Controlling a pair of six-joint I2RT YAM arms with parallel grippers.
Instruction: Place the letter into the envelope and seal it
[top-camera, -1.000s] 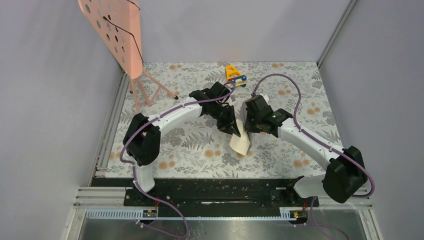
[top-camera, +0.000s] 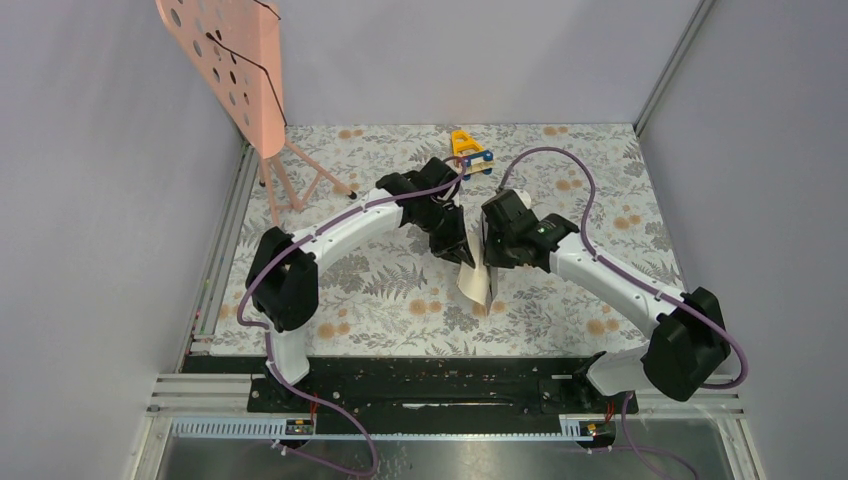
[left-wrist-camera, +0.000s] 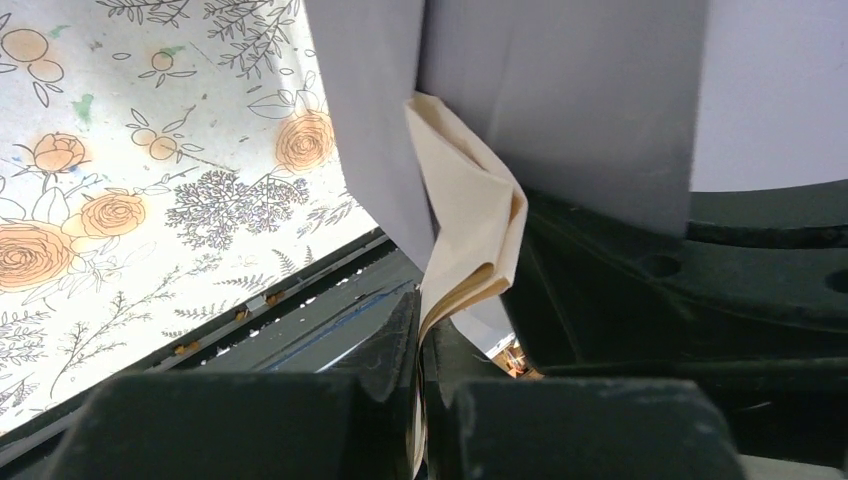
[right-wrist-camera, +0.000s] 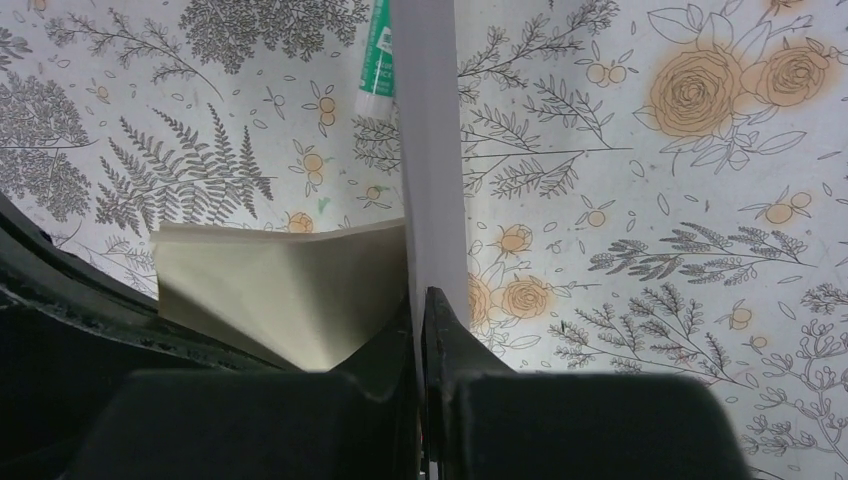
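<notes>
The folded cream letter (left-wrist-camera: 470, 190) is pinched in my left gripper, its folded end standing up beyond the fingertips. Pale grey panels of the envelope (left-wrist-camera: 372, 110) rise behind and beside that end in the left wrist view. My right gripper is shut on the envelope (right-wrist-camera: 432, 150), seen there nearly edge-on. The cream letter (right-wrist-camera: 285, 285) lies against its left side. From above, the letter (top-camera: 473, 284) and the envelope's edge (top-camera: 491, 288) hang close together between the two grippers. Whether any of the letter is inside the envelope, I cannot tell.
A yellow and blue toy (top-camera: 472, 153) lies at the back of the patterned table. A green tube (right-wrist-camera: 377, 70) shows beyond the envelope. The peach board with holes (top-camera: 235, 75) stands on legs at the back left. Clear table lies on both outer sides.
My right gripper has shifted slightly left with the envelope, closing in on the left one. The letter has turned and looks narrower from above. My left arm has barely moved.
</notes>
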